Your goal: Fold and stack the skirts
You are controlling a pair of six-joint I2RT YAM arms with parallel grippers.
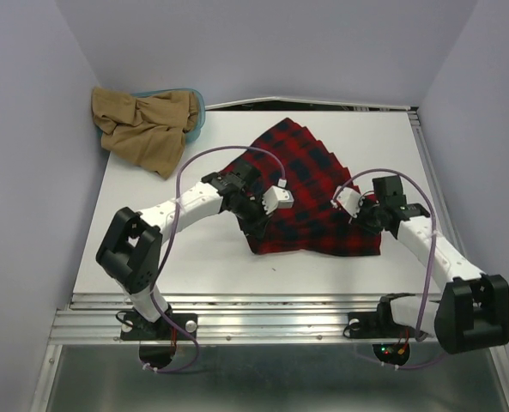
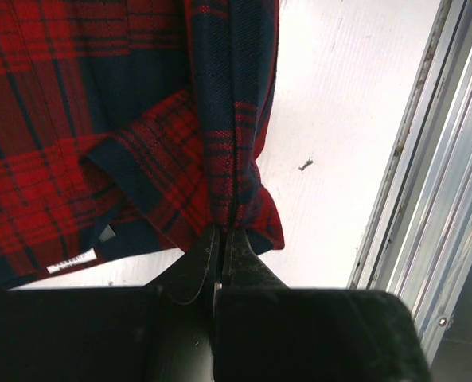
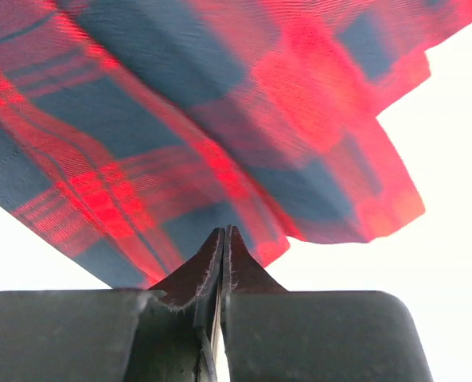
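A red and navy plaid skirt (image 1: 299, 172) lies across the middle of the white table, partly bunched toward its near edge. In the left wrist view, my left gripper is shut on a gathered edge of the plaid skirt (image 2: 220, 135). A loose flap and a white label show beside that hold. My right gripper is shut with nothing between its fingers. Its tips overlap the skirt's corner (image 3: 180, 231) in the right wrist view, and the cloth is outside them, draped in folds.
At the back left, tan cloth (image 1: 142, 129) is heaped over a blue bin (image 1: 199, 129). A metal rail (image 1: 263, 311) runs along the table's near side. Bare table (image 1: 185, 266) shows at the front left.
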